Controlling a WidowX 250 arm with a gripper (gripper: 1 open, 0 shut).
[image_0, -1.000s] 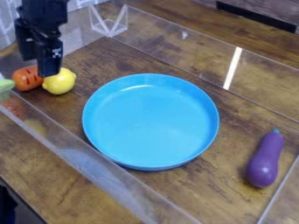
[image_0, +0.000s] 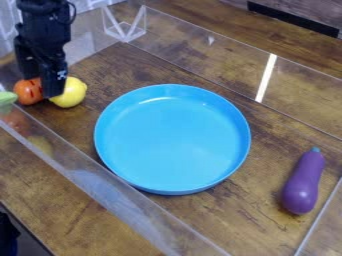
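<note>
My black gripper (image_0: 46, 80) hangs at the upper left, open, its fingers down over an orange carrot with a green top. A yellow lemon-like object (image_0: 68, 95) lies just right of it. A large blue plate (image_0: 171, 138) sits empty in the middle. A purple eggplant (image_0: 302, 185) lies at the right.
The carrot's green top is at the left edge. Clear plastic walls border the wooden surface (image_0: 227, 60). Bare wood is free behind the plate and to its right.
The gripper has come lower, over the orange carrot.
</note>
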